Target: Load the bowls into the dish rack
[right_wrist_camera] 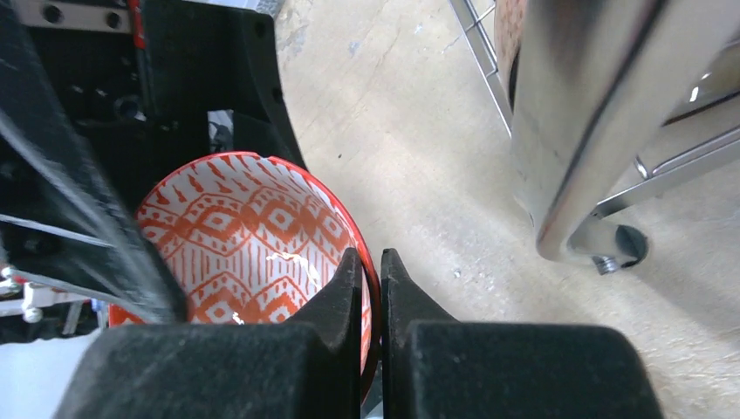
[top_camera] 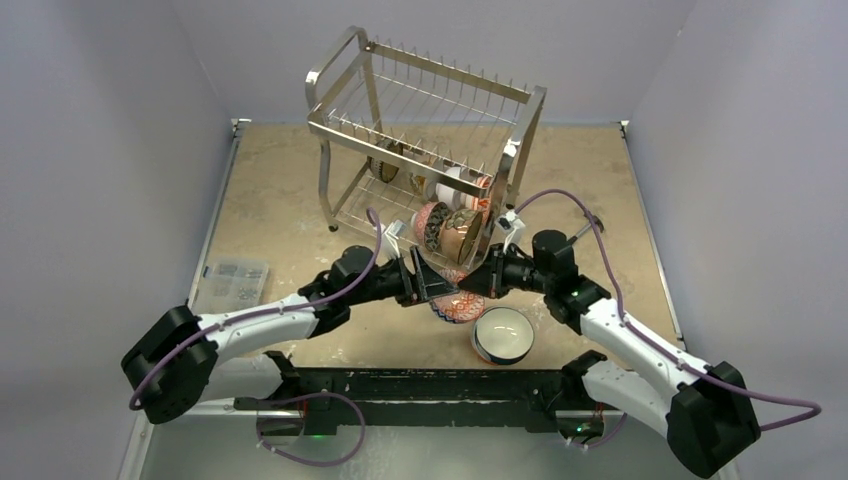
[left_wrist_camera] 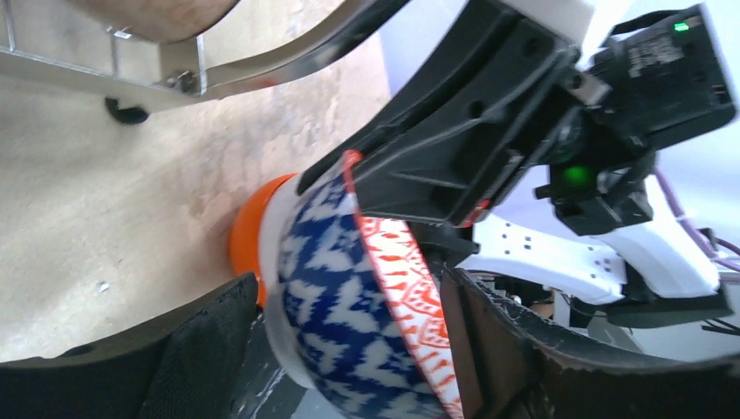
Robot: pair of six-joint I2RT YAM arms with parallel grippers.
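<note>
A bowl with a red-and-white patterned inside (top_camera: 459,306) and a blue-and-white outside (left_wrist_camera: 336,292) is held up between the two arms. My right gripper is shut on its rim, which runs between the two fingers in the right wrist view. Open around the same bowl, with a wide gap between its fingers, is my left gripper. The dish rack (top_camera: 400,156) stands behind the arms. On its lower level sit several bowls, among them a copper-coloured one (top_camera: 461,238) at the near right.
A white-lined bowl (top_camera: 505,333) rests on the table just in front of the right gripper. The rack's metal leg (right_wrist_camera: 567,157) is close to the right gripper. At the left lies a clear plastic box (top_camera: 232,286). Bare table lies between that box and the rack.
</note>
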